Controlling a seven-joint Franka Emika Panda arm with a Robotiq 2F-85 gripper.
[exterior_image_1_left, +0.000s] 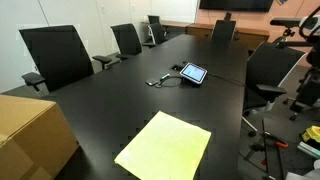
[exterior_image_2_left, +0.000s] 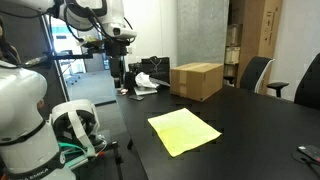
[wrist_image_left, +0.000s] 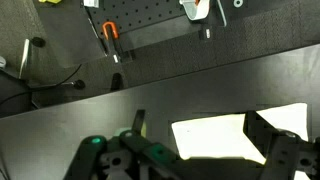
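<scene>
A flat yellow sheet (exterior_image_1_left: 166, 146), paper or cloth, lies spread on the black table (exterior_image_1_left: 110, 100). Exterior view 2 shows the same yellow sheet (exterior_image_2_left: 183, 131) near the table's edge. In the wrist view it is a pale sheet (wrist_image_left: 212, 137), partly covered by the hand. My gripper is open, its dark fingers (wrist_image_left: 262, 132) wide apart and nothing held between them. Beyond the table's side in exterior view 2, the arm (exterior_image_2_left: 92, 32) stands raised, with the hand above the floor side and clear of the sheet.
A large cardboard box (exterior_image_2_left: 200, 80) stands on the table beyond the sheet. A tablet (exterior_image_1_left: 194, 73) with cables lies farther along. Office chairs (exterior_image_1_left: 56, 62) line the sides. Tools, including orange-handled pliers (wrist_image_left: 112, 40), lie on the robot's base plate. Much of the tabletop is bare.
</scene>
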